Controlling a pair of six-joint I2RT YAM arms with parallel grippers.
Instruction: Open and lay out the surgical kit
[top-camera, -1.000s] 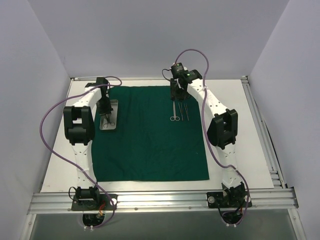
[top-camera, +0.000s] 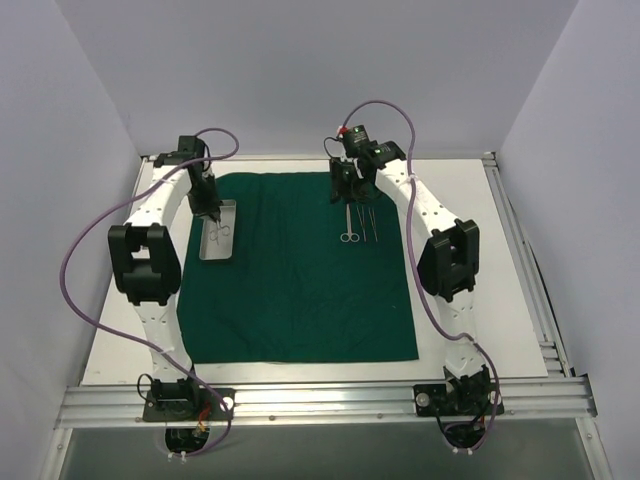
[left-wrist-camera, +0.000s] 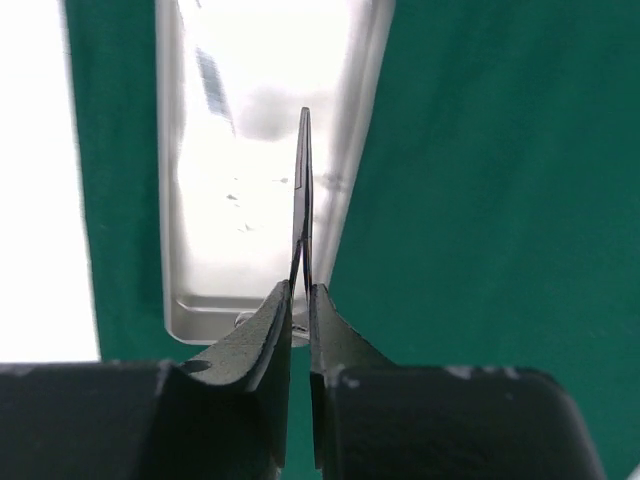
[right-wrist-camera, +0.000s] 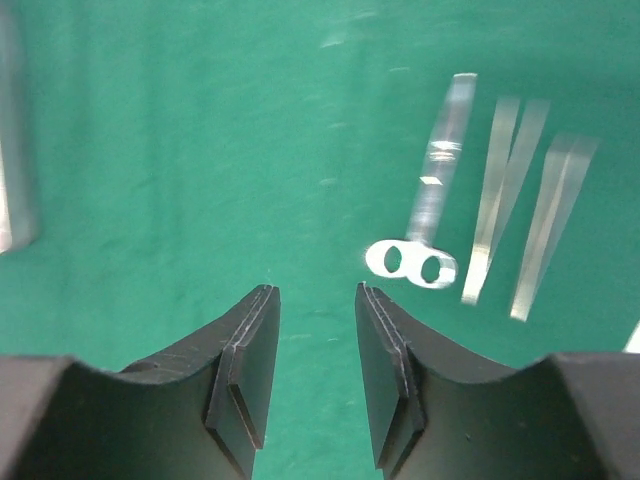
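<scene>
The silver kit tray (top-camera: 218, 250) sits at the left of the green cloth. Over it my left gripper is closed on scissors (left-wrist-camera: 302, 180), raised with blades pointing away in the left wrist view. On the right of the cloth lie a pair of scissors (top-camera: 349, 236) and several slim instruments (top-camera: 365, 225), blurred in the right wrist view. My right gripper hangs open above them, nothing between its fingers.
The green cloth (top-camera: 290, 300) is bare in its middle and front. White table (top-camera: 500, 320) borders it, with grey walls at the back and sides.
My left gripper has risen from the tray with the scissors and shifted slightly left. The right arm has moved slightly left.
</scene>
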